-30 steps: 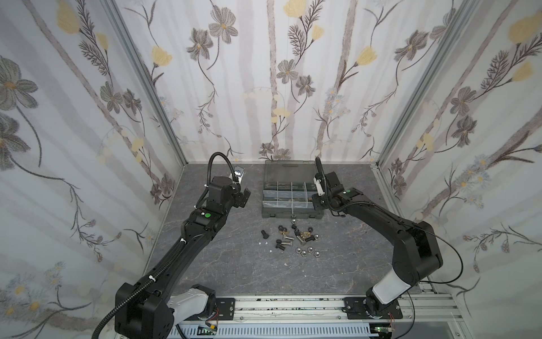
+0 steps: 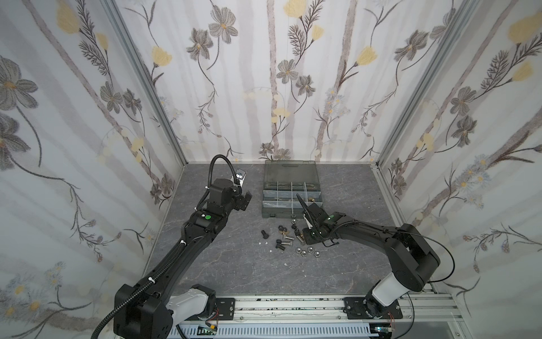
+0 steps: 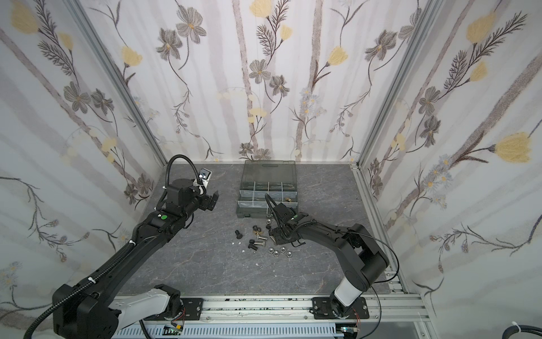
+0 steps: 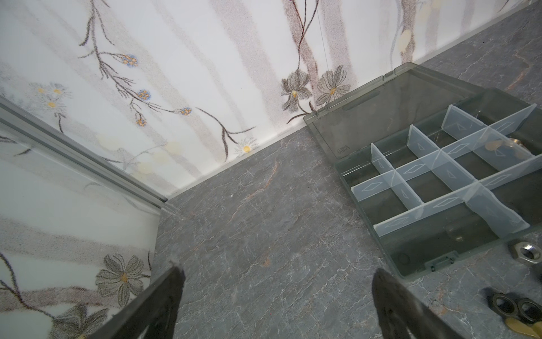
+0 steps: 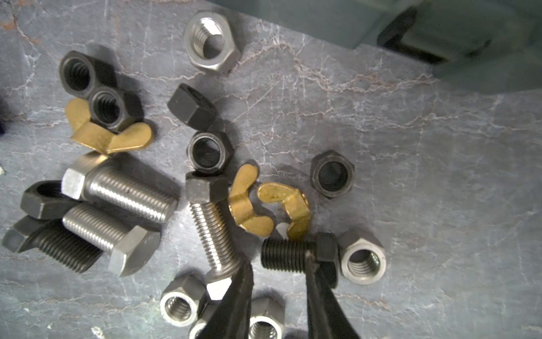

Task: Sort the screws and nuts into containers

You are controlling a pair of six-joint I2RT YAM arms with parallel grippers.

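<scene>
A pile of dark and silver bolts (image 5: 118,192), dark and silver hex nuts (image 5: 364,265) and brass wing nuts (image 5: 245,214) lies on the grey table in front of the divided organizer (image 4: 406,237). My right gripper is open low over the pile; its fingertips overlap a silver bolt and a dark bolt (image 5: 282,254) in the right wrist view, and I cannot tell whether they touch. My left gripper stands wide open over bare table left of the organizer, nothing between its fingers.
The organizer's lid (image 3: 268,172) lies open flat at the back. A brass piece (image 4: 516,147) sits in a right compartment. The table (image 3: 338,192) is clear right of the organizer and along the front.
My right arm has moved from the organizer's right side down and left over the pile of hardware. The left arm has dipped very slightly.
</scene>
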